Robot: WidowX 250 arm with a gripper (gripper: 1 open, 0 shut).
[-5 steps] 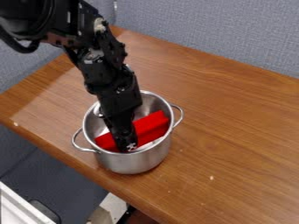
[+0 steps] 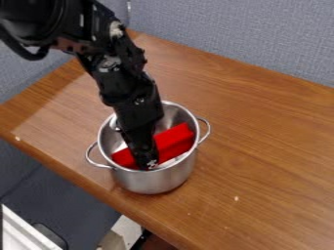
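A steel pot (image 2: 164, 179) with two side handles stands near the left edge of the wooden table. Inside it lies a red block-shaped object (image 2: 175, 139). My black gripper (image 2: 147, 160) reaches down into the pot, its tips low against the red object. The fingertips are partly hidden, so I cannot see clearly what is between them.
The wooden table (image 2: 261, 146) is clear to the right and behind the pot. Grey padded panels line the back. Below the table's left edge are a dark surface and a white object (image 2: 20, 234).
The pot has shifted slightly to the right, along with my gripper and the red object inside.
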